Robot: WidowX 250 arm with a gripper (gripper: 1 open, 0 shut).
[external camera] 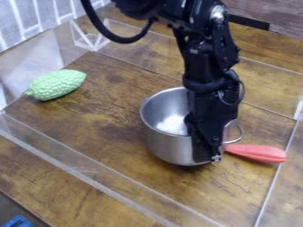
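Observation:
A steel pot [164,124] stands on the wooden table, with my black gripper [211,152] down over its right rim and side. The gripper's fingertips are low at the pot's front right; they look close together, but whether the rim is between them is hard to tell. A red-handled spoon [254,152] lies to the right, its head hidden behind the pot and gripper.
A green corn-shaped object [56,84] lies at the left. Clear plastic edging [71,173] runs round the work area. The front middle of the table is bare, and a blue object [17,222] sits at the lower left corner.

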